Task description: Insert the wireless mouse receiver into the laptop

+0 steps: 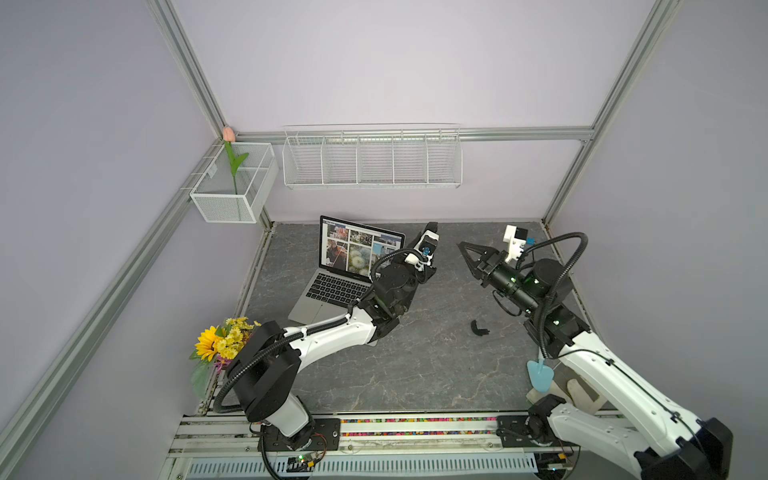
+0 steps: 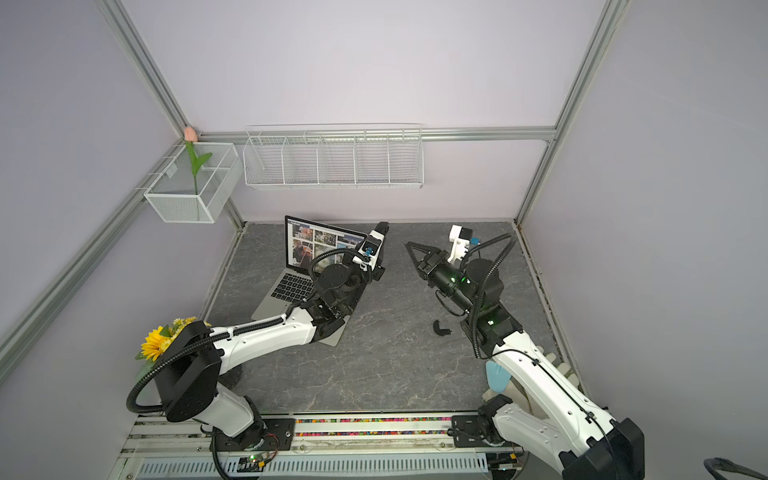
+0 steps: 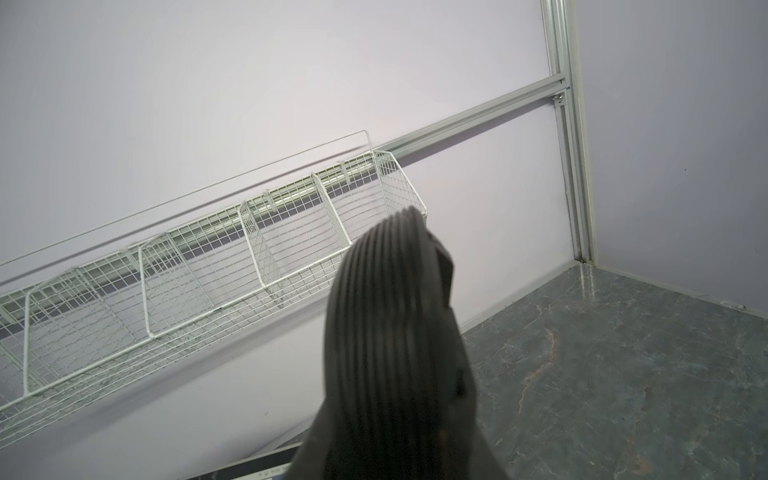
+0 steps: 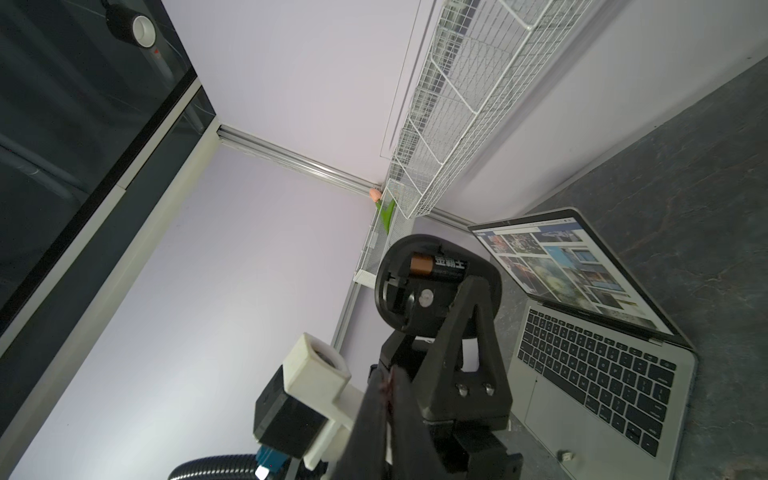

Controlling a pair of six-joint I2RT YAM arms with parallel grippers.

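The open silver laptop (image 1: 324, 300) stands at the back left of the table, screen lit. Above it at its right side, my left gripper (image 1: 428, 236) is shut on a black mouse (image 4: 432, 312), whose underside is uncovered in the right wrist view, showing a battery (image 4: 432, 266). A small receiver cannot be made out with certainty. My right gripper (image 1: 464, 248) is apart from the left one, shut, with its tips together in the top views.
A small black curved piece (image 1: 478, 328) lies on the bare middle-right table. Flowers (image 1: 224, 344) stand front left; wire baskets (image 1: 372, 184) hang on the back wall; a blue spatula (image 1: 540, 376) is at front right.
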